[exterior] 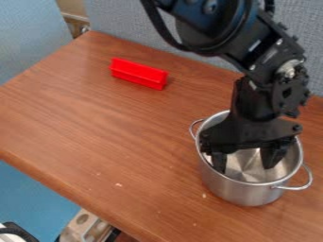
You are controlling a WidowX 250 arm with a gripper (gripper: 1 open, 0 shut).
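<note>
My black gripper (247, 142) is open, its fingers lowered into a steel pot (245, 192) with two side handles at the right of the table. The arm hides much of the pot's inside, and I cannot tell what, if anything, lies in it besides the fingers. A red block (139, 74) rests apart at the upper middle-left of the table.
The wooden table (94, 142) is clear across its left and middle except for the red block. A grey padded wall stands behind it, and the table's edge with blue floor beyond runs along the lower left.
</note>
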